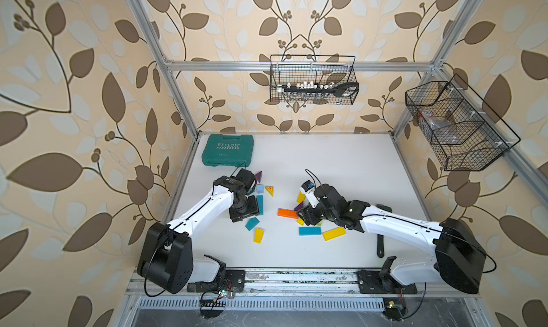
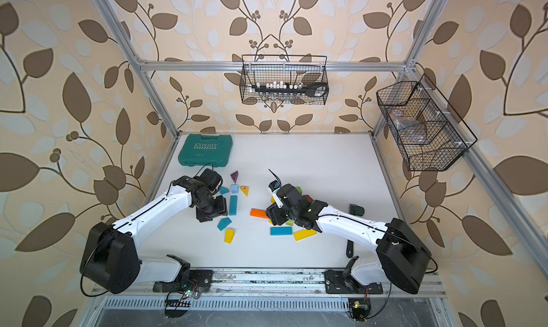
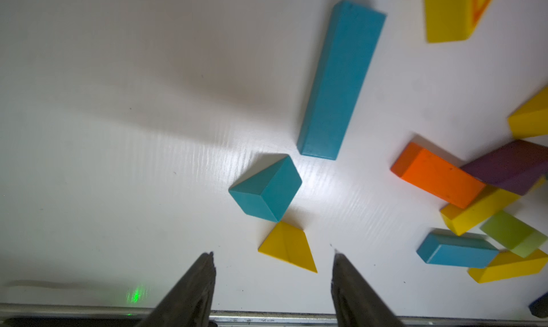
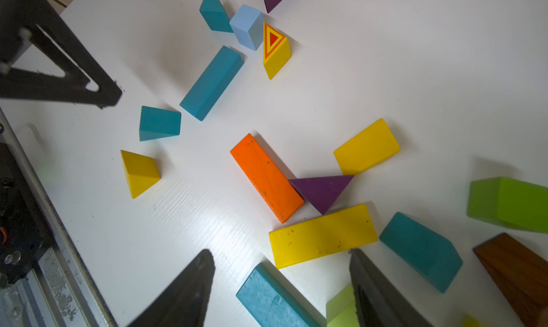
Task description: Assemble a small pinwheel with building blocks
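In the left wrist view my open left gripper hangs over the table, nothing between its fingers; below it lie a long teal block (image 3: 340,78), a teal prism (image 3: 265,187) and a yellow prism (image 3: 287,244). My right gripper stands apart-fingered above a yellow bar (image 4: 322,235), a blue bar (image 4: 276,301) and a green block (image 4: 341,304), holding nothing visible. Near it lie an orange bar (image 4: 266,178), a purple prism (image 4: 321,190) and a brown block (image 4: 513,275). Toward the back left are a light-blue cube (image 4: 246,26) and a triangle-marked yellow prism (image 4: 275,50).
A green case (image 1: 227,150) sits at the back left. A dark long-handled tool (image 1: 380,241) lies on the right. The back middle and right of the table are clear. Wire baskets (image 1: 314,81) hang on the back and right sides.
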